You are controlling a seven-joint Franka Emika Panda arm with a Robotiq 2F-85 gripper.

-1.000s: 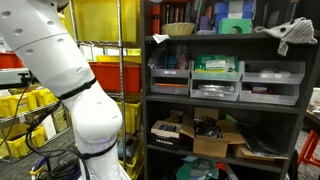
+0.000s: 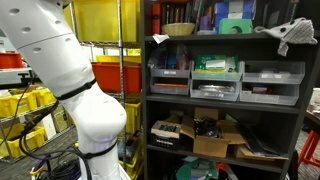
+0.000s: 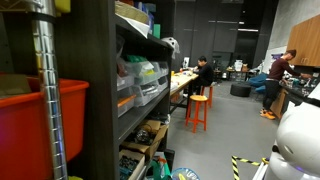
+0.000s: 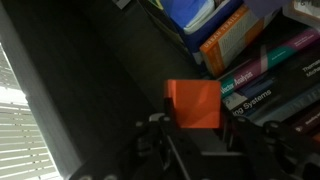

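In the wrist view, an orange-red block-like thing (image 4: pixel 194 103) stands up between the fingers of my dark gripper, which is shut on it. Its lower part is hidden by the fingers. Books with dark, teal and magenta spines (image 4: pixel 268 72) lie beyond and to the right of it. Neither exterior view shows the gripper. My white arm (image 2: pixel 88 125) rises at the left of exterior view 1 and runs out past the top edge.
A dark shelf unit (image 2: pixel 225 48) carries books on top, clear plastic bins (image 2: pixel 212 90) in the middle and cardboard boxes (image 2: pixel 208 130) lower down. A grey plush toy (image 2: pixel 290 35) hangs at its upper right. A dark shelf panel and a bright window with blinds lie left of the held thing in the wrist view.
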